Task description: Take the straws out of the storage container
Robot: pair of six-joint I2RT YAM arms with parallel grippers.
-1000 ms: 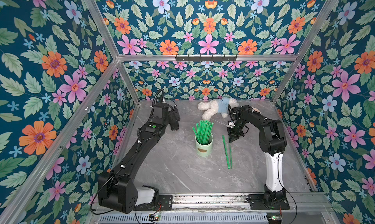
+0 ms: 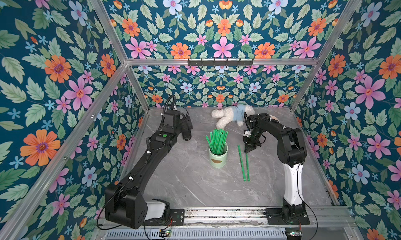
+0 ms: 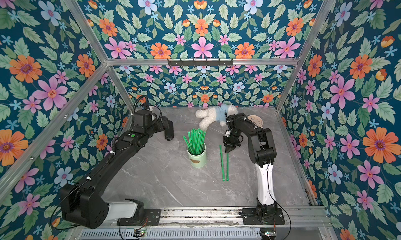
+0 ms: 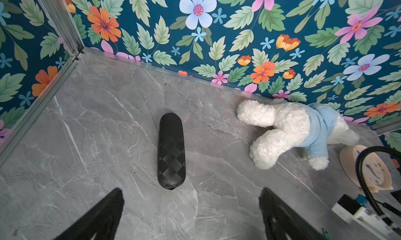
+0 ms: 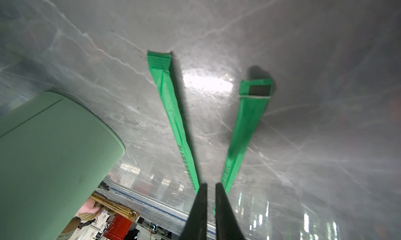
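Note:
Green wrapped straws (image 2: 216, 141) stand bunched in a pale green storage container (image 2: 218, 159) at mid-table, also large at the left of the right wrist view. Two loose straws (image 5: 171, 102) lie right of it, roughly parallel. My right gripper is low near their far ends in the top views, its fingertips a small gap apart in the wrist view, nothing visibly between them. My left gripper hangs at the back left, open and empty, its blurred fingers wide apart.
A white plush toy in blue (image 4: 284, 135) lies along the back, with a round tan object (image 4: 363, 166) beside it. A black oblong object (image 4: 171, 152) lies at back left. The front middle of the table is clear.
The right-hand loose straw shows slightly more apart from the other at its near end. Both arms look almost unmoved.

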